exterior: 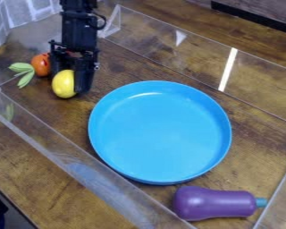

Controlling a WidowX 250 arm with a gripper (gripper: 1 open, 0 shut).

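My black gripper (74, 70) is low at the upper left, shut around a yellow oval toy (65, 84), whose front shows below the fingers. Just left of it sits an orange-red round toy (40, 63) with pale green leaves (24, 73) beside it, partly behind the gripper. The fingertips are dark and hard to make out.
A large blue plate (160, 134) fills the middle right of the wooden table. A purple eggplant toy (214, 202) lies at the lower right. Clear transparent walls (92, 174) edge the workspace. The table above the plate is clear.
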